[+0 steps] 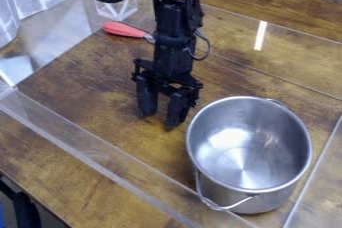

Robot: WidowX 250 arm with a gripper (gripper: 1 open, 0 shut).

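My black gripper [162, 106] hangs low over the middle of the wooden table [80, 122], its fingertips down at or just above the surface; whether they touch, and whether the fingers hold anything, is hard to tell in the dark. A large steel pot [249, 152] with a wire handle stands at the lower right, just right of the gripper. A red-handled tool [124, 29] lies behind the arm at the upper left, partly hidden.
Clear plastic walls edge the table at the left and along the lower left. The table's left half and the area at the upper right are otherwise free.
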